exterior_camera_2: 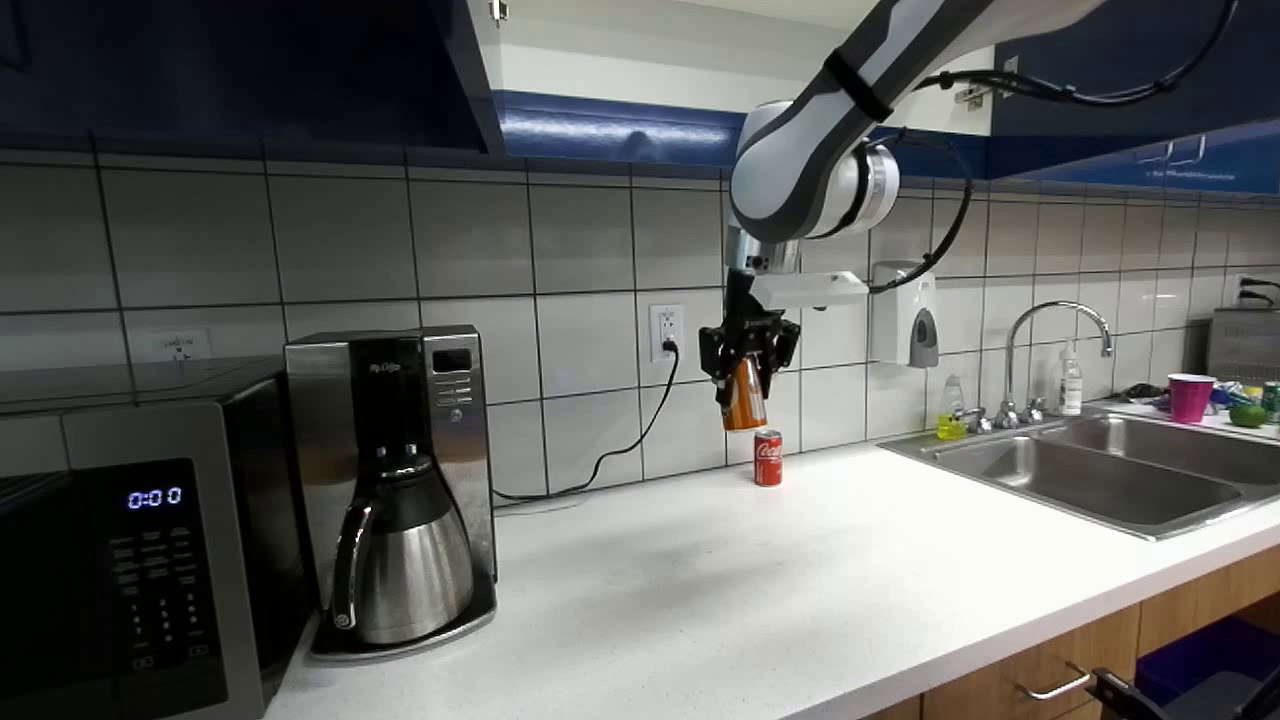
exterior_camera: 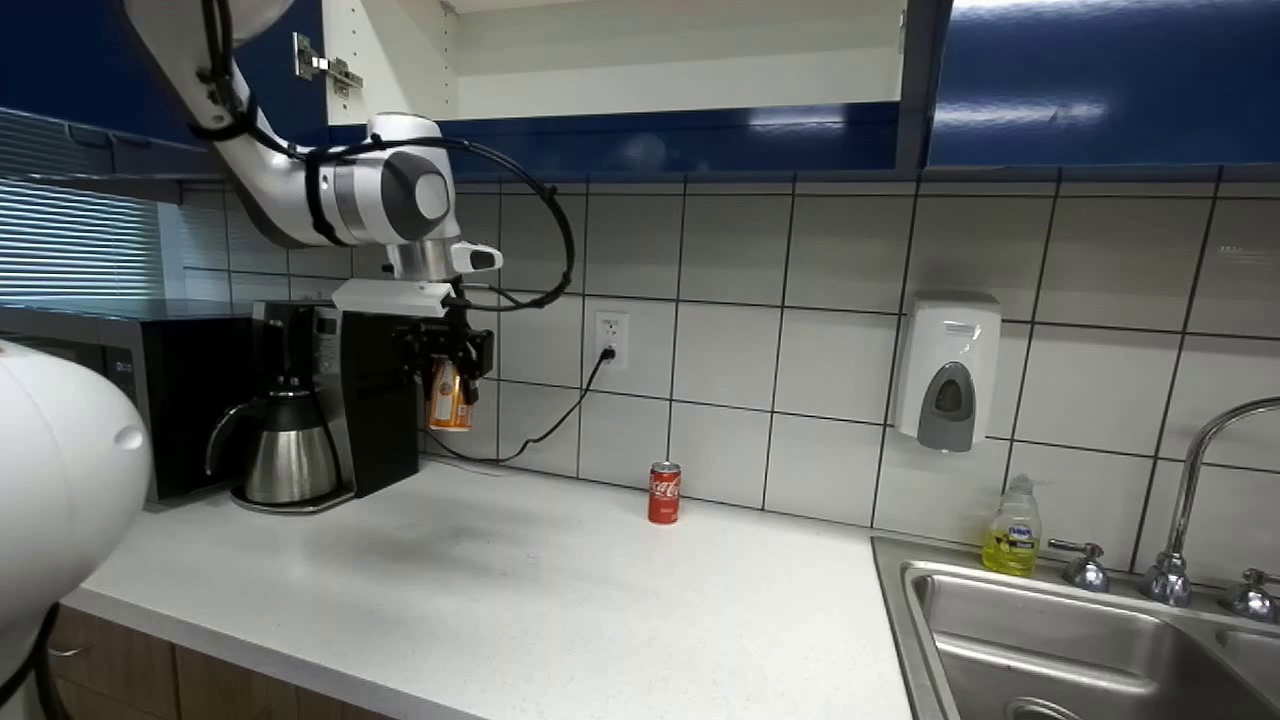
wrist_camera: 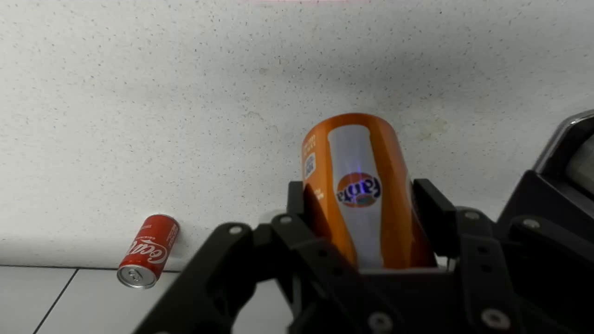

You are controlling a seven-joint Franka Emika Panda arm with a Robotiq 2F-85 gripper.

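An orange Fanta can (exterior_camera: 450, 400) hangs in the air above the counter, with my gripper (exterior_camera: 455, 360) shut on it. In the wrist view, the dark fingers (wrist_camera: 435, 216) press on both sides of the Fanta can (wrist_camera: 356, 195), whose logo faces the camera. Exterior view 2 shows the can (exterior_camera_2: 744, 396) slightly tilted below the gripper (exterior_camera_2: 750, 358). A red Coca-Cola can (exterior_camera: 663, 493) stands upright on the counter near the tiled wall, apart from the gripper; it shows at lower left in the wrist view.
A coffee maker with a steel carafe (exterior_camera_2: 414, 564) and a microwave (exterior_camera_2: 132, 576) stand on the left. Overhead is an open cabinet (exterior_camera: 672, 60) with a blue lower edge (exterior_camera: 672, 142). A sink (exterior_camera: 1080, 636) lies right. The counter's middle (exterior_camera: 540, 600) is clear.
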